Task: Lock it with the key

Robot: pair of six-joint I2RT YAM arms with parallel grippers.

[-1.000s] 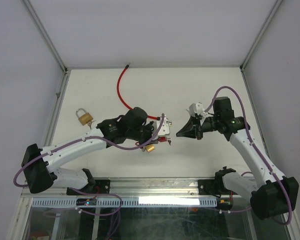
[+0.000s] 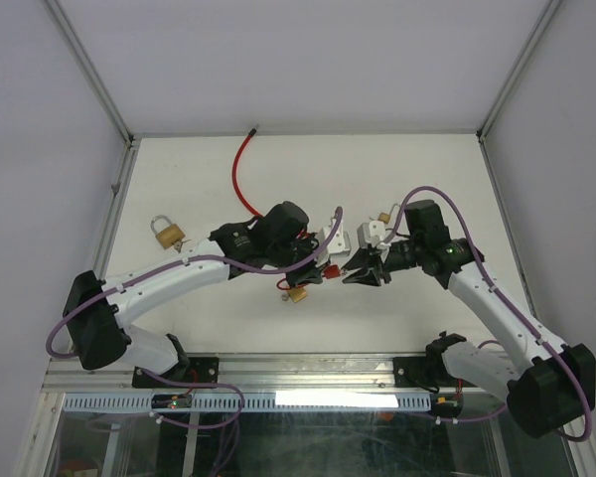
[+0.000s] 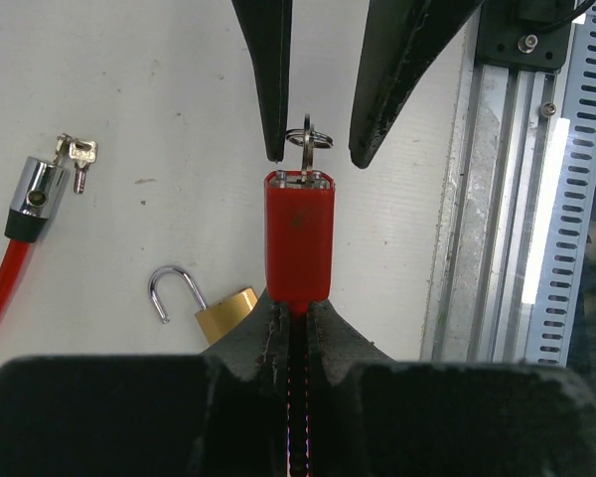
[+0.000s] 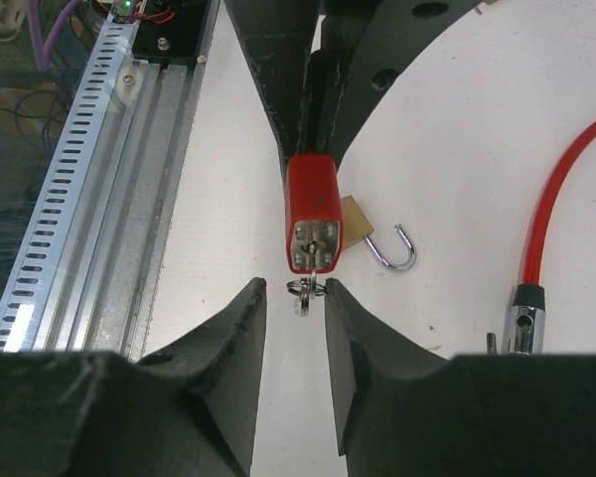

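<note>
My left gripper (image 2: 321, 270) is shut on the red lock body (image 3: 298, 238), which has a key (image 3: 308, 149) with a ring sticking out of its metal end. In the right wrist view the key ring (image 4: 304, 290) hangs just below that end, between the part-open fingertips of my right gripper, which stand on either side of it. I cannot tell whether they touch it.
A red cable (image 2: 240, 184) curves across the table, with a metal end and small keys (image 3: 82, 154). Brass padlocks (image 2: 169, 235) lie at the left, near the middle and at the back right. The front edge has metal rails (image 2: 258, 368).
My right gripper has moved left to the red lock, and its fingers have narrowed. My left gripper has shifted slightly right with the lock.
</note>
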